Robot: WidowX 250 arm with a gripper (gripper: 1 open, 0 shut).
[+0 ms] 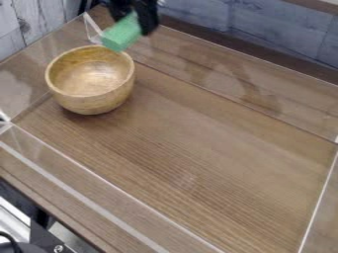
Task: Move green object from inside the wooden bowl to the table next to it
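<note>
The green object (122, 34) hangs above the far right rim of the wooden bowl (90, 98). My black gripper (123, 17) is shut on its upper end, at the top of the view; the fingertips are dark and partly cut off by the frame edge. Inside, the bowl looks empty. To the right of the bowl and below the green object lies bare wooden table (199, 128).
Free tabletop stretches right and toward the front. A low dark wall (284, 30) bounds the back right. Pale edges of a clear panel show just left of the green object, behind the bowl.
</note>
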